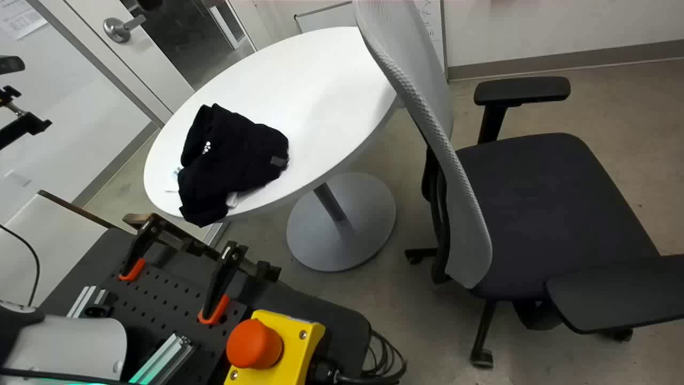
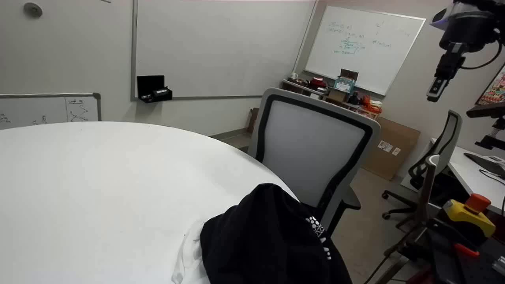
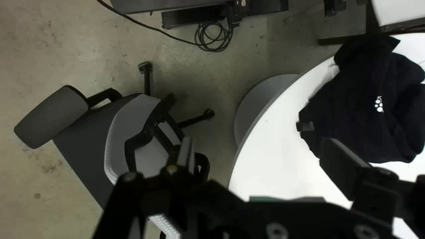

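A black garment (image 1: 232,157) with a small white print lies bunched on the round white table (image 1: 314,83), close to its edge. Part of a white item (image 2: 191,253) pokes out from under the black garment (image 2: 265,236). In the wrist view my gripper is open, its fingers spread wide with only floor and table showing between them. The black garment (image 3: 366,107) is seen beyond the right finger. From the second exterior view, the gripper (image 2: 432,98) hangs in the air at upper right, apart from the garment.
A grey-backed office chair (image 1: 442,160) stands against the table's side. Near the arm's base are a yellow box with a red button (image 1: 276,349) and orange-tipped clamps (image 1: 215,308). Much of the tabletop is bare. Coiled cable (image 3: 215,36) lies on the floor.
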